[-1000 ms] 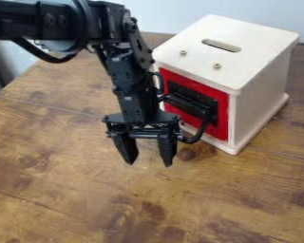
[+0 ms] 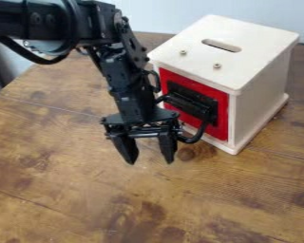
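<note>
My black gripper (image 2: pixel 147 150) hangs low over the wooden table, fingers pointing down and spread apart, with nothing between them. Just behind it to the right stands a pale wooden box (image 2: pixel 256 90) with a slot and two small knobs on top. Its front has a red panel (image 2: pixel 216 135) with a black fitting and a curved black handle, partly hidden by my arm.
The wooden table (image 2: pixel 79 199) is clear at the front and left. A white wall lies behind the table at the top.
My arm and gripper have shifted very slightly over the last second. The box has not moved.
</note>
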